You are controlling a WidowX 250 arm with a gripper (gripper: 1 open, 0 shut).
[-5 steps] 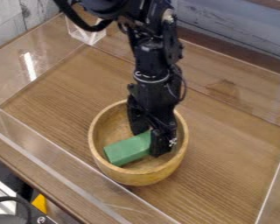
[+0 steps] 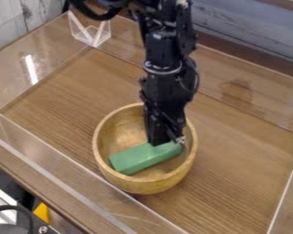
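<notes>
A wooden bowl [image 2: 149, 183] holds a green block [image 2: 139, 160] lying tilted along its bottom. My black gripper [image 2: 168, 135] hangs over the back right part of the bowl, above the right end of the block. It is shut, with nothing seen between its fingers; the exact tips are hard to make out against the dark arm.
The bowl stands on a wooden table [image 2: 234, 183] with free room to the right and left. A clear plastic container [image 2: 91, 27] sits at the back left. A pale wall runs along the back.
My gripper has risen a little from inside the bowl. The green block shows more fully and sits in about the same place.
</notes>
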